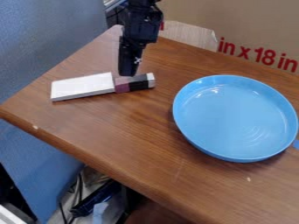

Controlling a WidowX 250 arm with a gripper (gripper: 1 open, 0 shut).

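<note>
My black gripper [131, 61] points down from the top of the view, its tip just above the right part of a flat, elongated bar [82, 87] lying on the wooden table. The bar is white at the left, with pink and dark bands and a pale end at the right. Whether the fingers touch it, or are open or shut, is unclear. A light blue round plate [233, 118] lies to the right.
The wooden table [140, 140] has free room in front of the bar and behind the plate. A cardboard panel [246, 26] with red print stands at the back. A grey-blue surface is at the left, beyond the table's edge.
</note>
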